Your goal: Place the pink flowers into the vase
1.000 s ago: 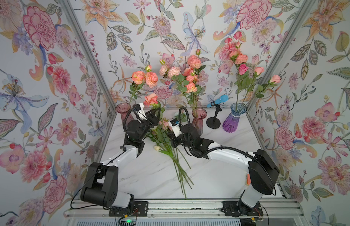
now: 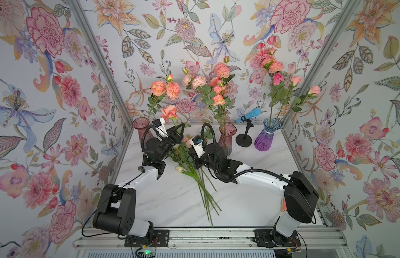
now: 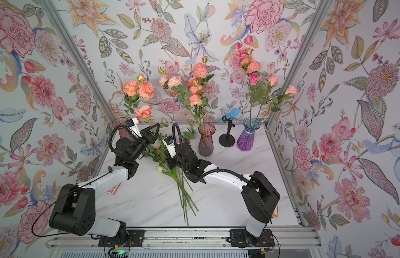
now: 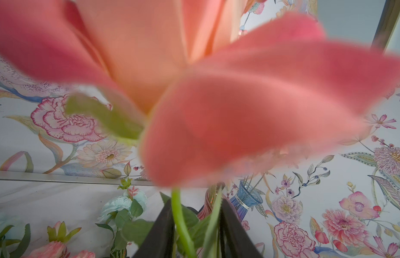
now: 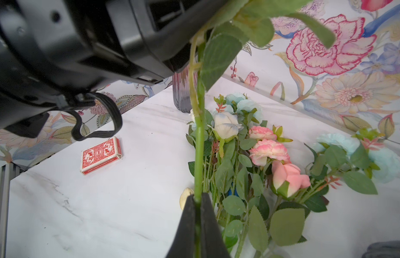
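Note:
A large coral-pink flower [image 2: 169, 111] rises upright above my left gripper, and its petals fill much of the left wrist view. Its thin green stems pass between my left fingers, which stand apart. Lower down, my right gripper is closed around the flower's stem [image 5: 200, 142]. Three vases stand along the back: a pinkish one [image 2: 141, 124] at left, another pinkish one [image 2: 226, 139] in the middle and a purple-blue one [image 2: 264, 139] at right. All three have pink or coral flowers above them.
Loose flowers with white, pink and pale blue heads [image 5: 270, 150] lie on the table, stems toward the front. A blue device on a black stand [image 2: 244, 139] stands between the middle and right vases. A red card box [image 5: 101, 154] lies on the table. An orange-red box lies at the front right, partly hidden by the right arm.
The pink flower's head has shifted slightly left and tilted. My right gripper has moved slightly left. The left arm has barely moved.

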